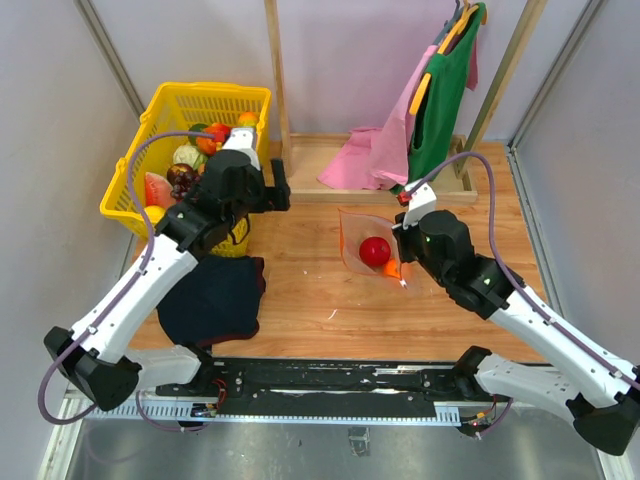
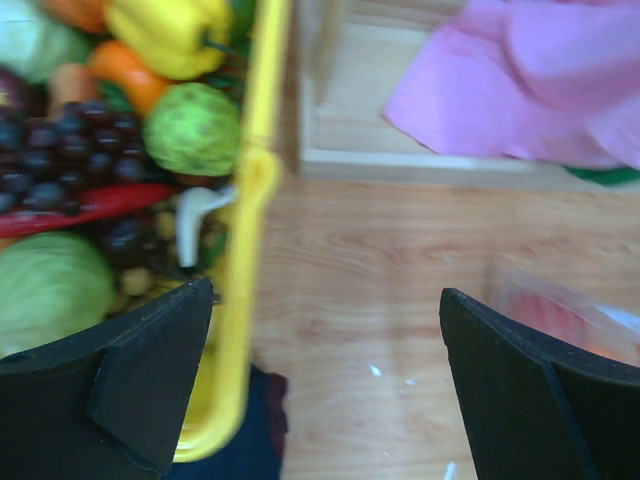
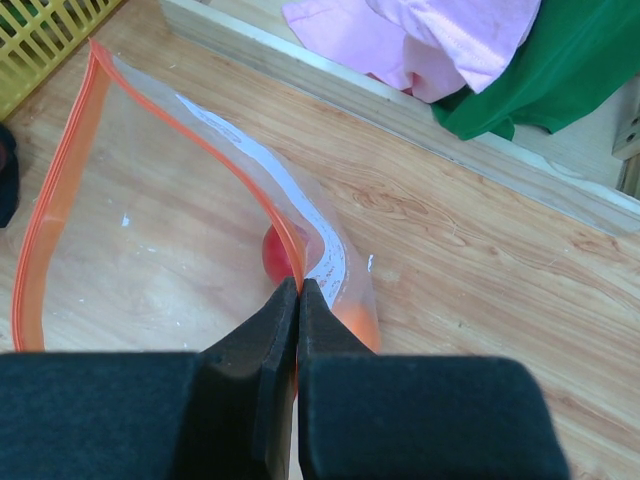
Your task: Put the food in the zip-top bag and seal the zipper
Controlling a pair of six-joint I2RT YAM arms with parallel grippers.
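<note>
A clear zip bag with an orange-edged mouth [image 3: 160, 215] hangs from my right gripper, which is shut on its rim. From above, the bag [image 1: 352, 235] lies over the table's middle with a red round food [image 1: 375, 251] and an orange one [image 1: 392, 269] inside. In the right wrist view the red food [image 3: 277, 254] shows through the film. My left gripper [image 1: 276, 186] is open and empty, by the right side of the yellow basket [image 1: 118, 200]. Between its wide-apart fingers [image 2: 130, 385], the left wrist view shows the basket's rim and bare table.
Mixed toy produce such as a watermelon slice [image 1: 158, 190] fills the basket. A dark cloth [image 1: 212, 300] lies in front of it. Behind the bag stands a wooden rack [image 1: 310, 160] with pink [image 1: 370, 160] and green [image 1: 436, 115] clothes. The table front is clear except for the dark cloth at its left.
</note>
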